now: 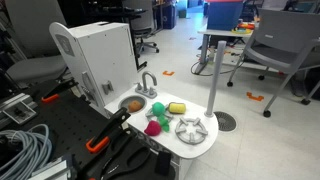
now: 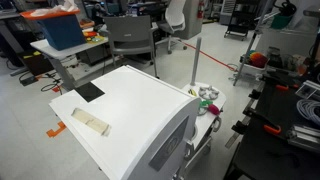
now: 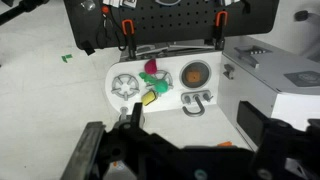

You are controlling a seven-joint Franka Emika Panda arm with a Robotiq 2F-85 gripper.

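The white toy kitchen counter [image 3: 165,115] carries a round stove burner [image 3: 125,86] at one end and a small sink with a brown round item [image 3: 195,73] in it at the other. A grey faucet [image 3: 196,100] stands beside the sink. Between burner and sink lie a dark pink item [image 3: 151,58], a green toy [image 3: 154,83] and a yellow item [image 3: 149,98]; they also show in exterior view 1. My gripper is above the counter in the wrist view, its dark fingers wide apart with no object seen between them. I cannot pick it out in the exterior views.
A white cabinet [image 1: 95,60] rises beside the sink end. Along the counter's other side runs a black table [image 1: 60,125] with orange handles and coiled cable [image 1: 28,150]. A white post [image 1: 217,75] stands near the burner. Chairs are farther off.
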